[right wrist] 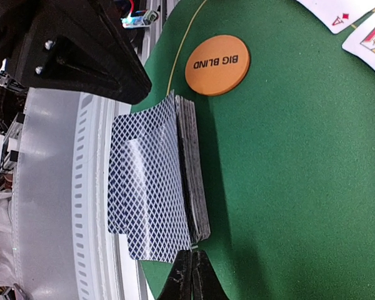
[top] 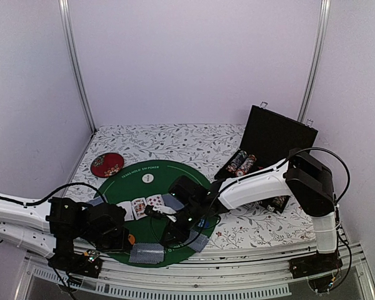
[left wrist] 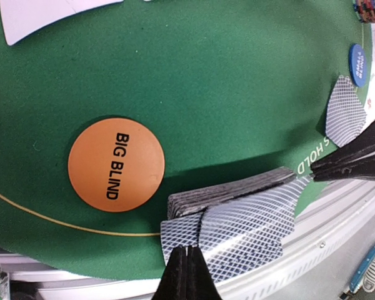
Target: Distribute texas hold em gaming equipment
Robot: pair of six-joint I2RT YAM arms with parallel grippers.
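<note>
A deck of patterned cards [top: 147, 253] lies at the green mat's front edge. Its top cards [left wrist: 247, 228] sit askew over the stack [left wrist: 231, 194]. My left gripper is shut at the deck's near edge, with nothing visible between its fingers. On the deck's other side, my right gripper is shut with its tips at a corner of the top card [right wrist: 153, 187]; whether that corner is pinched cannot be made out. An orange big blind disc [left wrist: 116, 165] lies beside the deck. Face-up cards [top: 139, 208] rest mid-mat, partly covered by the right arm.
An open black case [top: 272, 140] with chip rows [top: 245, 165] stands at the right. A red round tray [top: 107, 165] with chips sits at back left. A blue small blind disc [left wrist: 357, 65] lies near more patterned cards [left wrist: 345, 112]. The mat's back [top: 131, 181] is clear.
</note>
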